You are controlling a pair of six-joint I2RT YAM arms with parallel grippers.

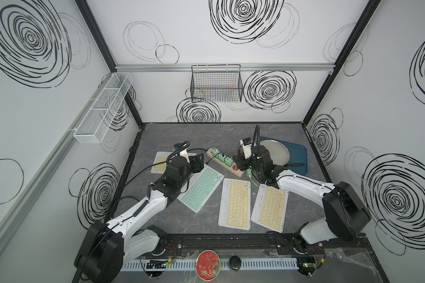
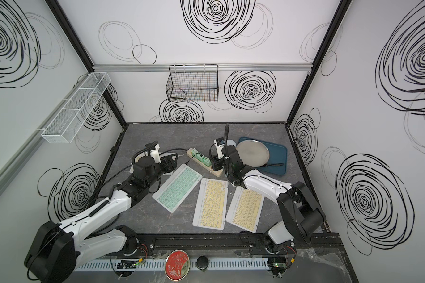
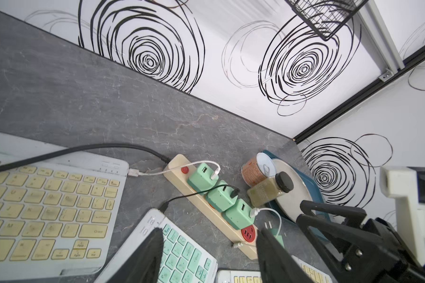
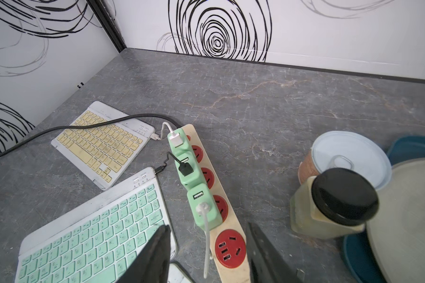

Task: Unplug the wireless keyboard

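A beige power strip (image 4: 233,267) bears three green chargers (image 4: 203,211) with cables plugged in. A yellow-key keyboard (image 4: 101,144) with a white cable lies at back left; a mint keyboard (image 4: 92,238) with a black cable lies beside the strip. Two more yellow-key keyboards (image 1: 235,203) lie in front. My left gripper (image 1: 196,163) stands open above the mint keyboard's upper end, nothing between its fingers. My right gripper (image 1: 241,162) hangs above the strip's right end, fingers apart with nothing seen held between them.
A blue tray (image 1: 296,153) with a grey plate (image 4: 411,212) is at the right, beside a dark-lidded jar (image 4: 322,220) and a can (image 4: 344,154). A black cable (image 4: 78,126) crosses the back-left keyboard. The back of the table is otherwise clear.
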